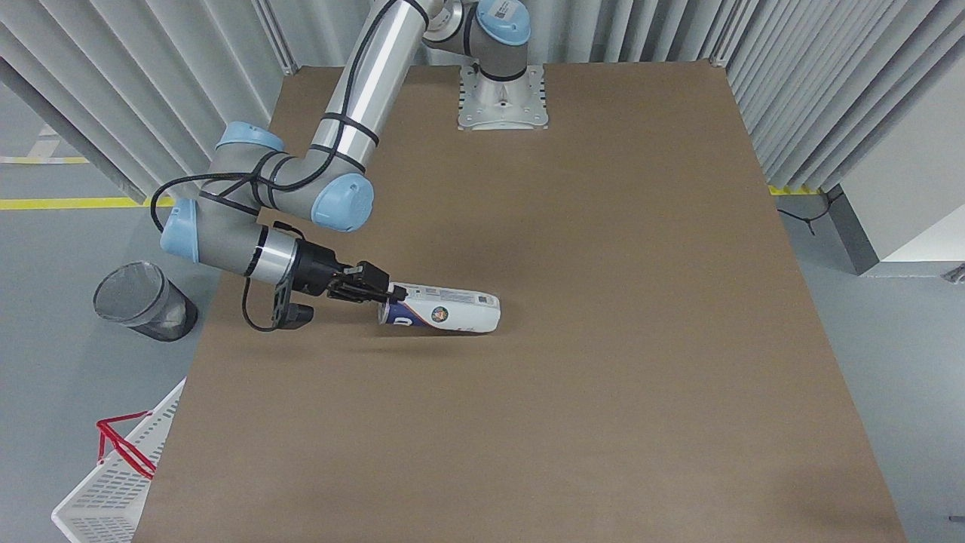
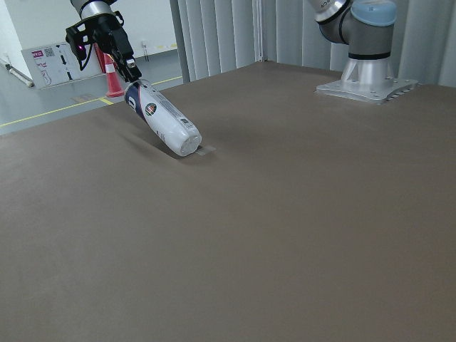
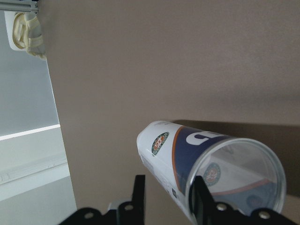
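A white plastic bottle [image 1: 443,308] with a navy label lies tilted in my gripper [image 1: 393,291], its far end low at the brown tabletop. In the left view the bottle [image 2: 162,121] slopes down from the gripper [image 2: 132,75] to the table beside a small piece of clear tape. The wrist view shows the near end of the bottle [image 3: 197,154] as an open clear rim, with one finger [image 3: 201,201] inside it and the other outside along the wall. Whether the fingers press on the wall is hard to tell.
The brown table [image 1: 633,362] is otherwise clear. The arm's base [image 1: 502,99] stands at the back. Beyond the left edge are a dark bin [image 1: 145,299] and a white basket [image 1: 117,489] with red handles on the floor.
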